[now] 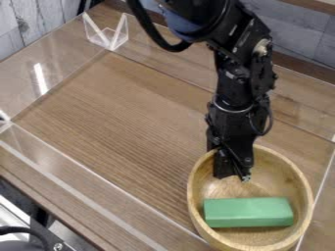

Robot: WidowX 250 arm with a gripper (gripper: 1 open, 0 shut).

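Observation:
My gripper (229,155) points down over the back rim of a light wooden bowl (214,186) at the lower right, its fingertips at or just inside that rim. How far apart the fingers stand is hard to make out. In the front of the bowl lies a green block (248,211). Whether the fingers touch the bowl cannot be seen clearly.
The wooden table (112,118) is clear across its middle and left. A clear plastic holder (108,29) stands at the back left. A grey wall (295,49) is behind, and dark cables lie below the table's front left edge.

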